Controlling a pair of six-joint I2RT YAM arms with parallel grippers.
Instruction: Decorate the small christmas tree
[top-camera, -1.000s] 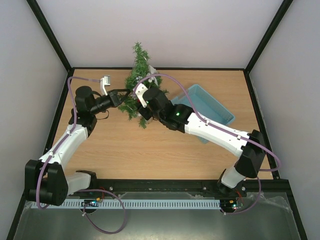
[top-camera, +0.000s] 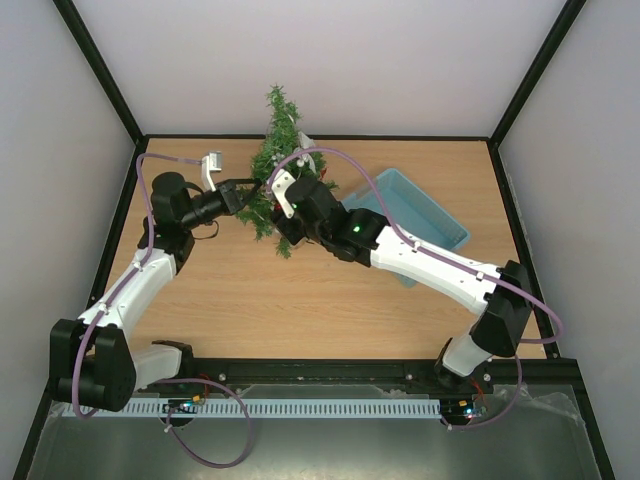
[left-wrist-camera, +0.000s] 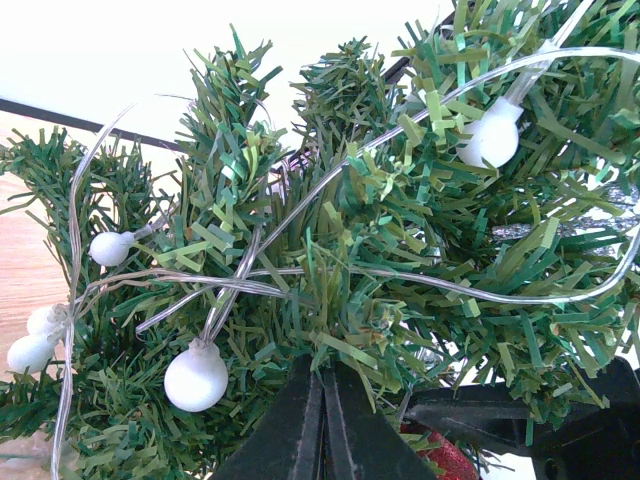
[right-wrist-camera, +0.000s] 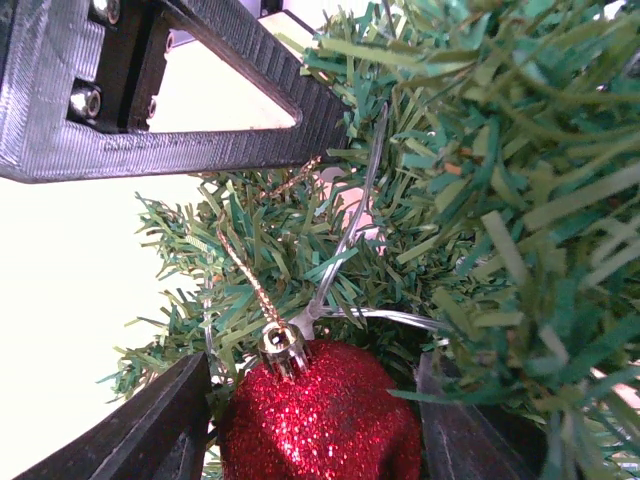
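The green tree (top-camera: 277, 160) stands at the back middle of the table, with both arms reaching into it. A red glitter ball (right-wrist-camera: 320, 415) with a gold cap and thread sits among the branches. My right gripper is part open, a finger on each side of the ball; slight gaps appear beside it. In the left wrist view my left gripper is shut, tips under green needles. Its black finger also shows at upper left in the right wrist view, close to gold thread; whether any thread is pinched cannot be seen.
A string of white bulbs (left-wrist-camera: 196, 376) on clear wire winds through the branches near both grippers. The blue bin (top-camera: 410, 215) is on the right, partly under the right arm. Bare tabletop (top-camera: 290, 310) lies in front of the tree.
In the top view both arms have barely moved. A red spot at the tree's right side, beside the right gripper, shows more clearly than a second ago.
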